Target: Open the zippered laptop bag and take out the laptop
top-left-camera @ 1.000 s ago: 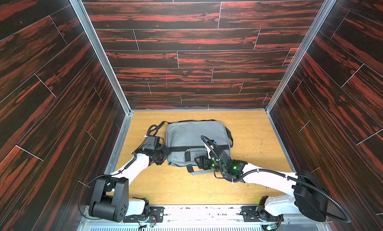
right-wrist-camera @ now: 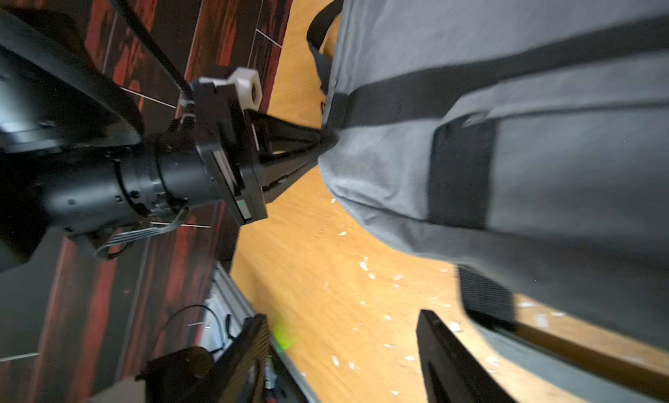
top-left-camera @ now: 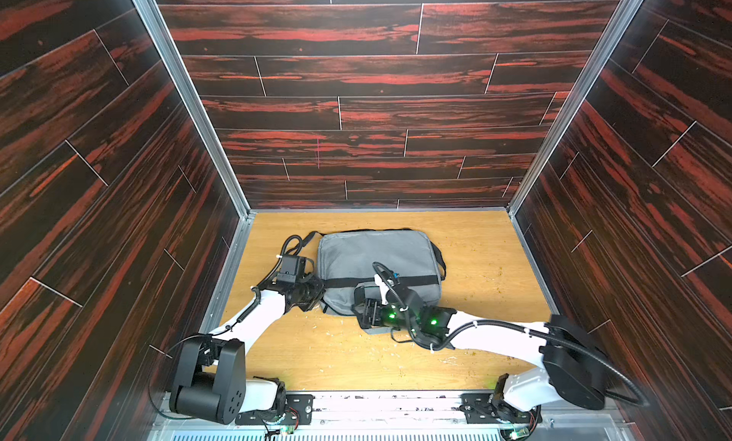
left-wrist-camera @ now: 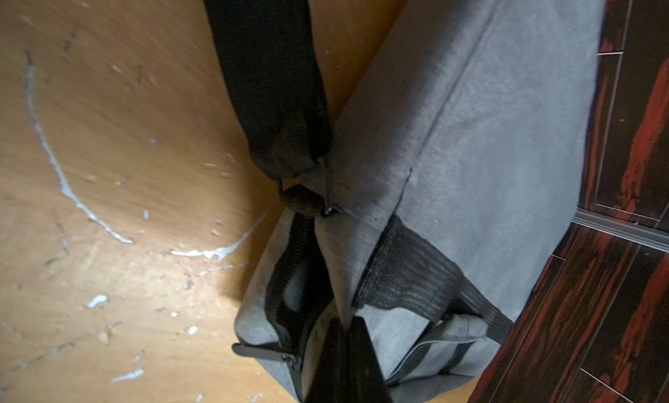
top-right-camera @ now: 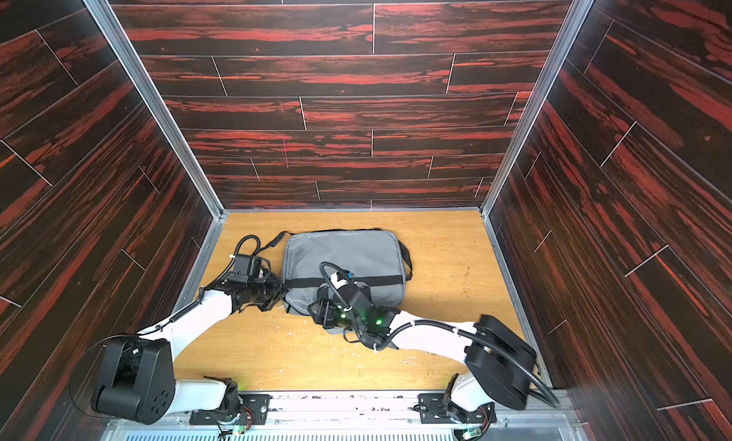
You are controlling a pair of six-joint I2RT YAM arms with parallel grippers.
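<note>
The grey laptop bag (top-left-camera: 373,254) lies flat with its black strap band across it. My left gripper is shut against the bag's left end, beside a partly parted zipper (left-wrist-camera: 299,235) with a pull tab (left-wrist-camera: 258,350); a fold of the bag's grey fabric is pinched between its fingertips. My right gripper stands open over the front pocket side of the bag, its fingers blurred, with a handle strap (right-wrist-camera: 484,298) below. The laptop is not visible.
Bare wooden table (top-left-camera: 488,265) lies right of the bag and in front of it. Dark red-streaked walls enclose the sides and back. A shoulder strap (top-left-camera: 309,239) trails at the back left.
My right gripper has moved left along the front of the bag. The left arm has barely shifted, and the bag lies about the same.
</note>
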